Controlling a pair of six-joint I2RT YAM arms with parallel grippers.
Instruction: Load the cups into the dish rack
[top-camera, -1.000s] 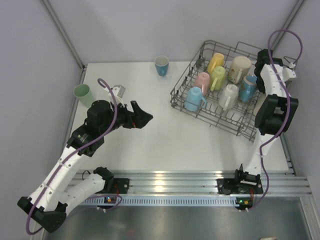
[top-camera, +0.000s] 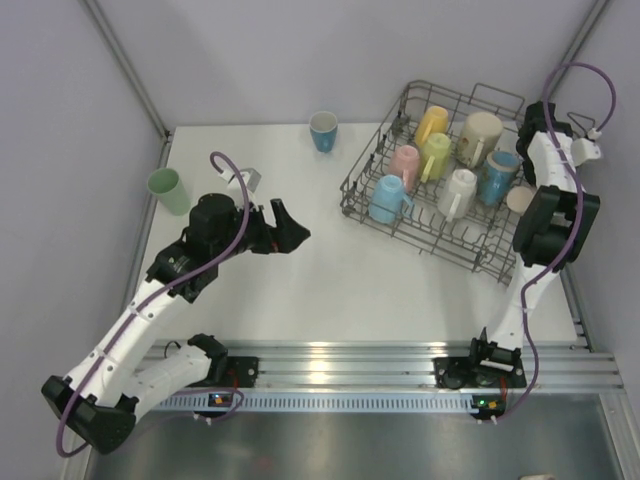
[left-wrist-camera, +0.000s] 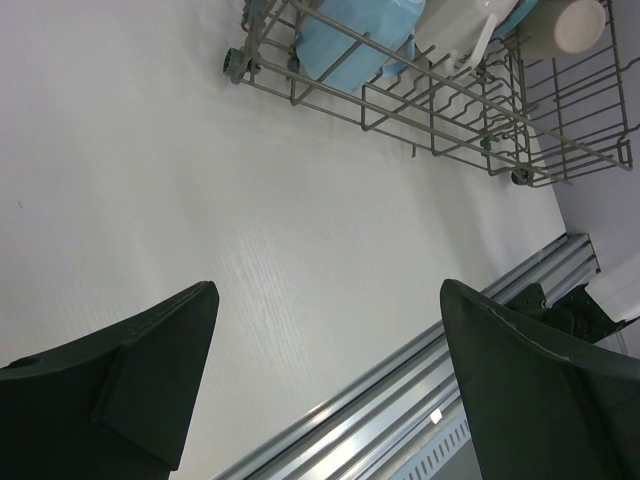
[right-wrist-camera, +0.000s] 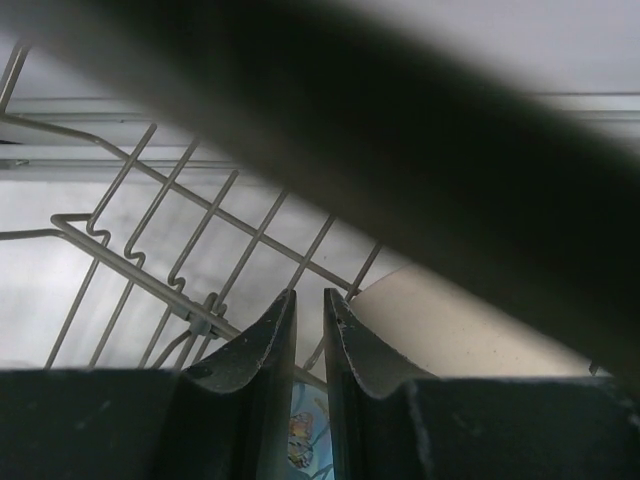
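Inside the dish rack (top-camera: 445, 235) stand a yellow cup (top-camera: 432, 122), a light green cup (top-camera: 436, 155), a pink cup (top-camera: 404, 162), a light blue cup (top-camera: 386, 199), a white cup (top-camera: 458, 192), a large cream cup (top-camera: 480, 135) and a teal cup (top-camera: 494, 180). A beige cup (top-camera: 519, 199) sits at the right end, partly covered by the right arm; its pale surface (right-wrist-camera: 450, 325) shows beside the right gripper, which has a narrow empty gap between its fingers. Over the bare surface, my left gripper is open and empty.
Outside the rack, a blue cup (top-camera: 323, 131) stands near the back wall and a pale green cup (top-camera: 168, 190) at the far left. Between the left arm and the rack, the white surface (top-camera: 350, 280) is clear. Rack wires (right-wrist-camera: 150, 280) run close to the right gripper.
The right arm has shifted slightly right, and more of the beige cup shows beside it. My left arm has drifted a little right and up in the top view. The other cups look unmoved.
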